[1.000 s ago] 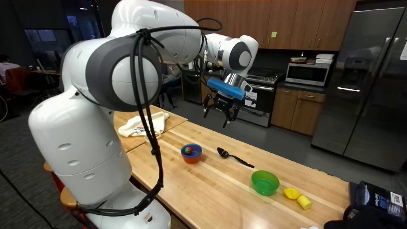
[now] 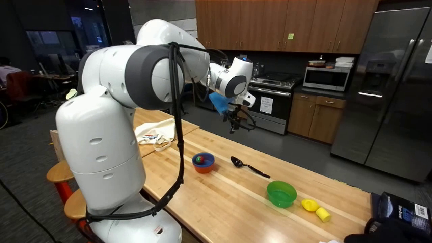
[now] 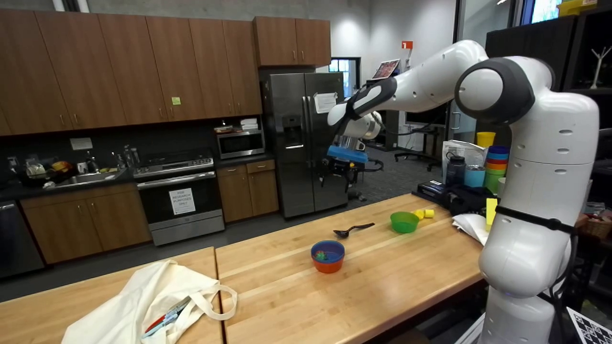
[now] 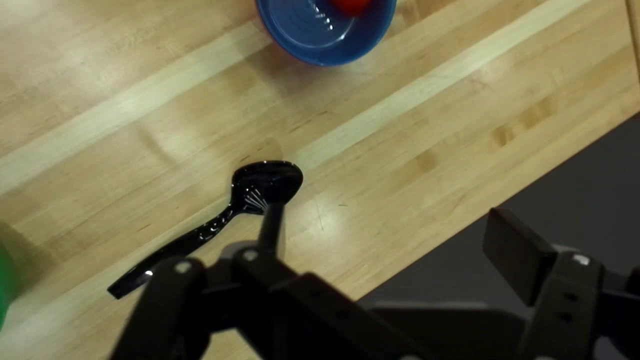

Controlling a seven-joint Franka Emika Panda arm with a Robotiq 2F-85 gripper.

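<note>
My gripper hangs open above the table's far edge, nothing between its fingers; in the wrist view, bare tabletop and dark floor show through the gap. A black spoon lies flat on the wood, and its bowl end appears just past one finger. Left of the spoon in exterior view 1, a blue bowl sits in or on an orange one, with a red strawberry-like piece inside. At the other end of the spoon stands an empty-looking green bowl.
A yellow lemon-like piece and a yellow cylinder lie beside the green bowl. A cream cloth bag with pens covers part of the adjoining table. Dark boxes occupy the right end. The front middle of the table is clear.
The arm has swung and turned its wrist, so the gripper sits further left and slightly lower in exterior view 1. The bag has stayed put. Spoon and bowls have stayed put.
</note>
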